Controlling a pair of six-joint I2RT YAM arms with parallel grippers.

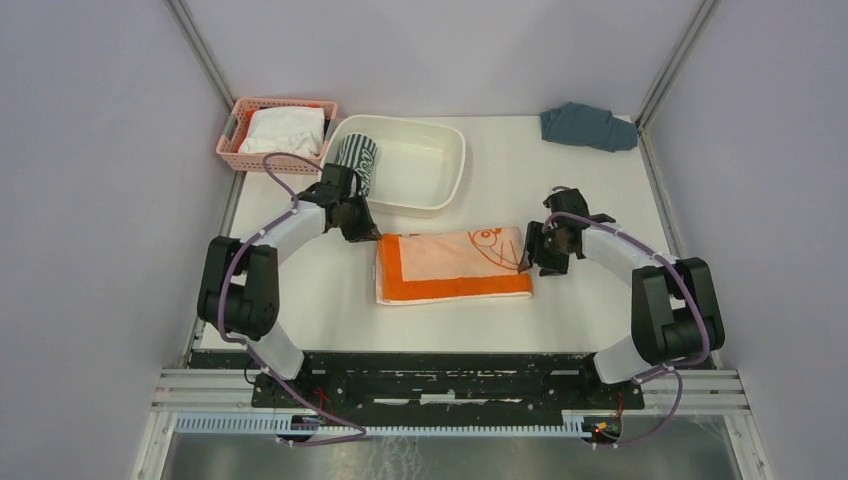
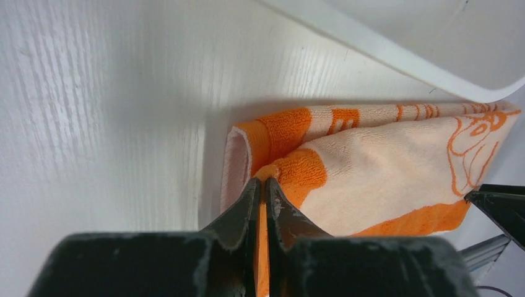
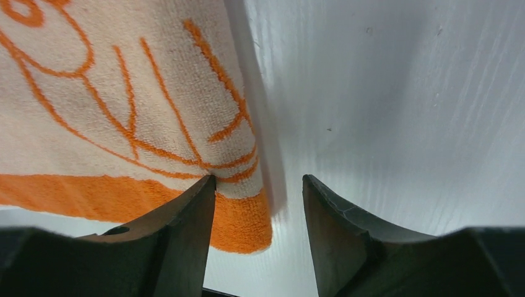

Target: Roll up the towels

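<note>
A peach towel with an orange border (image 1: 450, 262) lies folded in a long rectangle across the middle of the table. At its far left corner my left gripper is shut on a small pinch of the orange cloth. The left end of the towel shows a loose pale under-layer beside the pinch. By the towel's right end my right gripper stands part open. One of its fingers (image 3: 201, 204) is against the towel, the other is over bare table. A rolled green-and-white striped towel (image 1: 357, 158) rests inside the white tub (image 1: 440, 190).
A pink basket (image 1: 228, 160) with white cloth stands at the back left, next to the tub. A folded dark blue towel (image 1: 588, 128) lies at the back right. The table (image 1: 450, 325) is bare in front of the peach towel.
</note>
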